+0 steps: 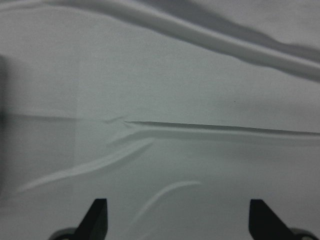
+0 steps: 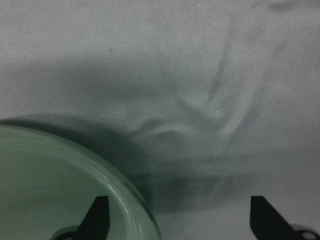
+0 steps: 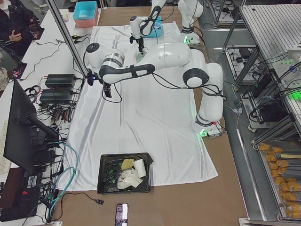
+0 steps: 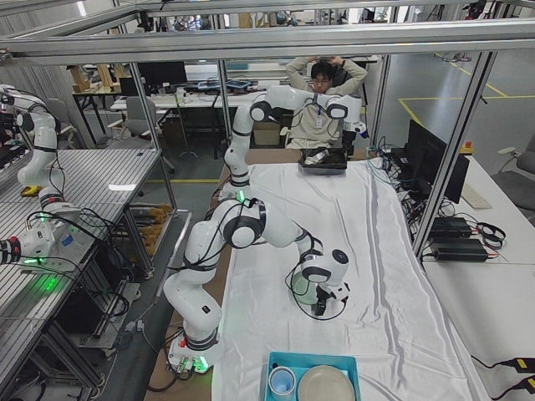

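Observation:
A pale green round dish (image 2: 60,185), also visible in the camera right view (image 4: 303,288), lies on the white cloth (image 3: 136,132). My right gripper (image 4: 322,305) hangs open at its edge, the rim below the left finger in the right wrist view, the space between fingers mostly over cloth. My left gripper (image 3: 107,92) hangs open over bare cloth at the other end of the setup, with nothing between its fingers.
A blue bin (image 4: 351,376) holds a cup (image 4: 282,383) and a beige plate (image 4: 324,386). A black crate (image 3: 108,183) with a sponge, white roll and crumpled items sits at the opposite end. The cloth between is otherwise clear. Monitors and cables line one side.

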